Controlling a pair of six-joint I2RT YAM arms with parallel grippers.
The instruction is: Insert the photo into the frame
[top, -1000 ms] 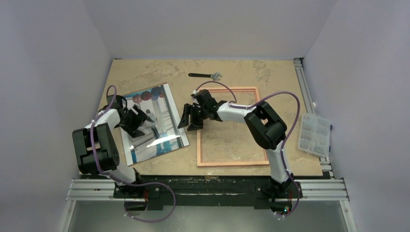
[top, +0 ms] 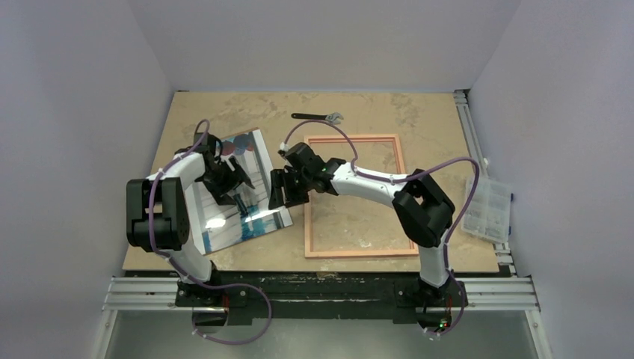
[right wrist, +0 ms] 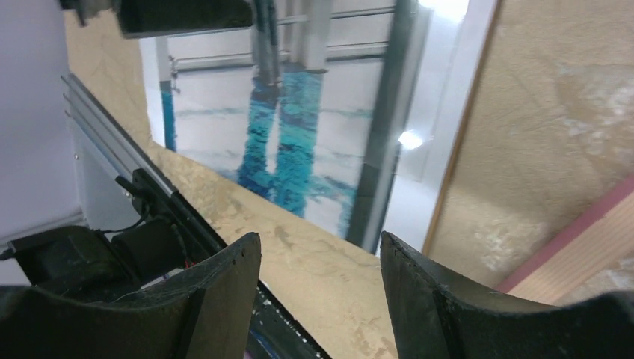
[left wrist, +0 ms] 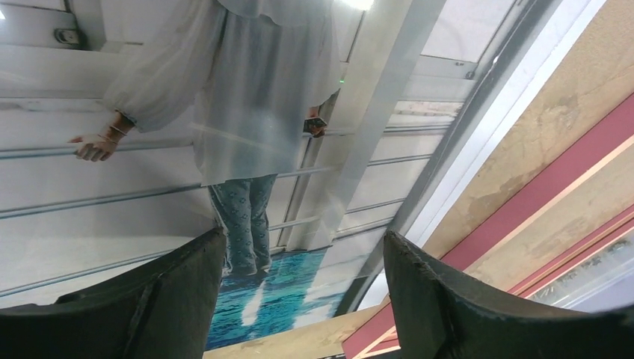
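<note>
The glossy photo (top: 264,224) of a figure over blue water lies slightly askew at the table's left, also filling much of the left wrist view (left wrist: 254,112). My left gripper (top: 232,183) is open above its middle. My right gripper (top: 285,191) hovers open at the photo's right edge, near the gap to the empty wooden frame (top: 359,256), which lies at centre right. In the right wrist view, the photo's edge (right wrist: 422,187) is above and between the fingertips, with nothing gripped.
A wrench (top: 318,117) lies behind the frame. A clear compartment box (top: 486,209) sits at the right edge. Bare tabletop (top: 224,112) shows along the back.
My left gripper has moved right across the photo. My right gripper has shifted slightly left and toward the front. The photo and frame look unmoved.
</note>
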